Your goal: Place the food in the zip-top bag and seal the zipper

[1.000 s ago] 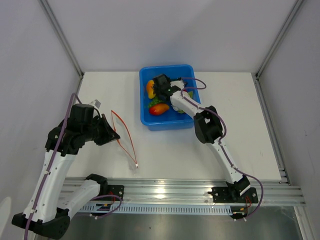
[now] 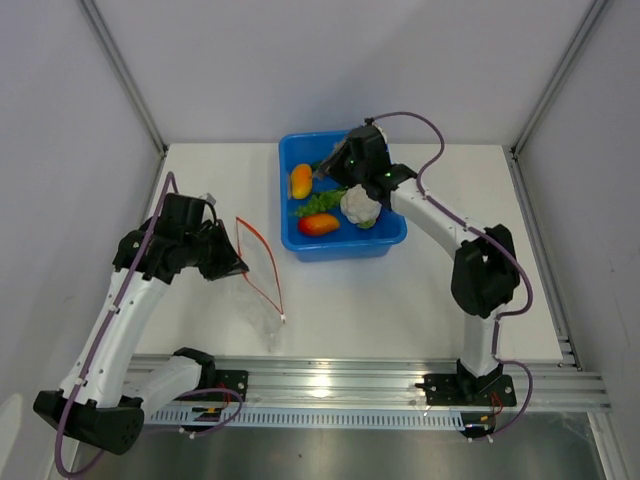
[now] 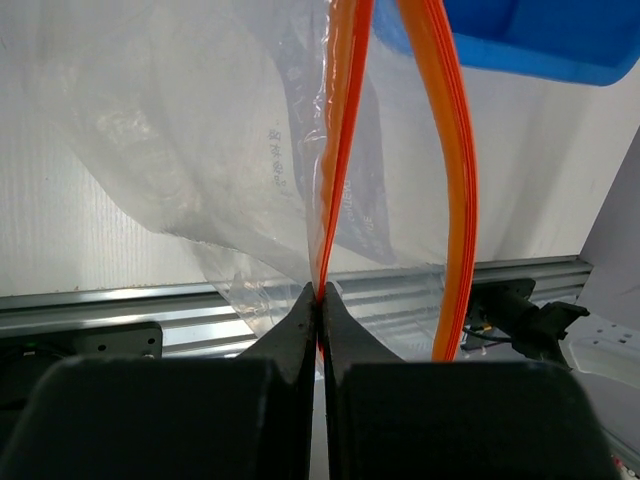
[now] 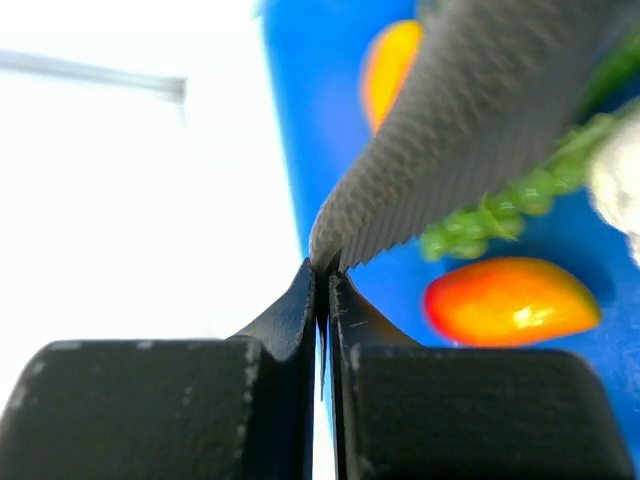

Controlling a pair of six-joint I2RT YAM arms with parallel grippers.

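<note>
The clear zip bag [image 3: 180, 120], edged by an orange zipper [image 3: 450, 200], hangs upright at the table's left. My left gripper is shut on one rim of it. In the right wrist view my right gripper is shut on a grey, ridged, fish-like item [image 4: 440, 140], lifted over the blue bin. Beneath lie a red-orange mango [image 4: 510, 300], green grapes [image 4: 475, 225], a yellow-orange fruit [image 2: 301, 180] and a pale cauliflower [image 2: 360, 205].
The blue bin [image 2: 340, 250] sits at the back middle of the white table [image 2: 470, 300]. The table's front middle and right are clear below the right arm.
My right gripper has risen out of the bin with the grey item. My left gripper has moved slightly toward the back right, carrying the bag's rim with it.
</note>
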